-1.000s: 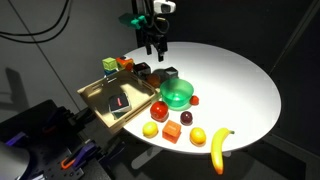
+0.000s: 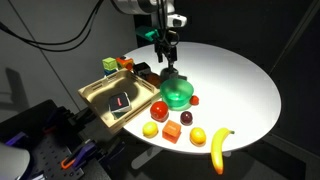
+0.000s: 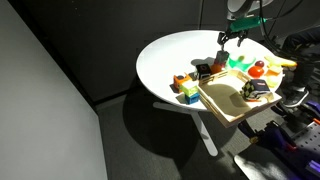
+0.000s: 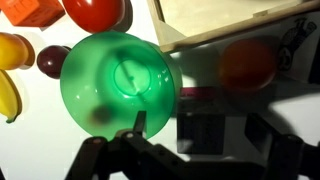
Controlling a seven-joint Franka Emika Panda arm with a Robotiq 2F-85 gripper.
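My gripper point(image 2: 167, 63) is open, pointing down above the far side of the white table. Below it stands a dark block point(image 2: 170, 74); in the wrist view this black block point(image 4: 200, 130) lies between the spread fingers, with no grip on it. A green bowl point(image 4: 118, 85) sits right beside the block, close to one finger. An orange-red round thing point(image 4: 248, 65) lies on the block's other side, near the wooden tray point(image 4: 185, 40). In exterior view 2 the gripper point(image 3: 232, 42) hangs at the table's far side.
The tray point(image 2: 98, 84) holds a dark-topped box point(image 2: 119, 104). Colored blocks point(image 3: 188, 92) stand beside it. Around the bowl lie a red tomato point(image 2: 159, 110), a lemon point(image 2: 150, 130), an orange block point(image 2: 172, 131), an orange point(image 2: 198, 136) and a banana point(image 2: 218, 150). The table's right side is free.
The gripper has moved to the right and downward, from beyond the dark block to just over it. The objects on the table appear unmoved.
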